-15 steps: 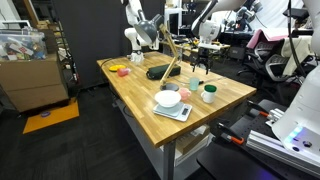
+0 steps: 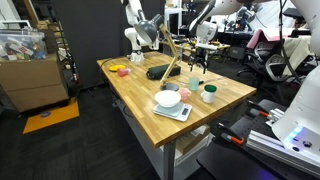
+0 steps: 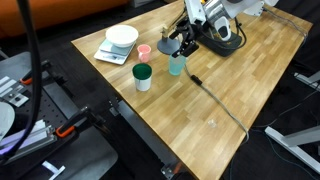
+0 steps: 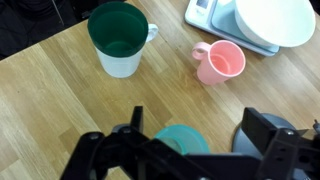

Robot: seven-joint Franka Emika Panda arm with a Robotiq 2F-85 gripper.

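Observation:
My gripper is open above the table, its two dark fingers apart with nothing gripped. In the wrist view a teal cup (image 4: 181,138) lies below, between the fingers as seen from above; in the second exterior view the same cup (image 3: 177,65) stands on the wood. A white mug with a dark green inside (image 4: 118,35) is at the upper left of the wrist view. Right of it is a pink mug (image 4: 220,62). Partly hidden behind a finger is the grey base of a desk lamp (image 4: 243,140).
A white bowl (image 3: 122,36) rests on a flat white device (image 3: 112,52) at the table's edge. Near the grey lamp base, a dark container (image 3: 228,38) and a cable (image 3: 220,101) lie on the table. The wood beyond the cable is bare.
In the first exterior view my gripper and arm have shifted slightly over the table. The cups, mugs and bowl stay where they were.

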